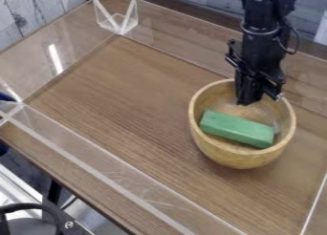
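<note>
The black robot arm (pixel 262 33) reaches down from the top right, and its gripper (pixel 259 89) is low at the back part of a wooden bowl (pixel 232 158). The gripper looks shut, though its fingertips are small and dark, and nothing clearly shows held. A green block (pixel 239 129) lies tilted inside the bowl, in front of the gripper and apart from it.
The wooden table (pixel 115 96) is mostly clear to the left. A clear angular bracket (pixel 118 21) sits at the back left. Clear strips edge the left side, and dark cables (pixel 32 220) lie beyond the near left corner.
</note>
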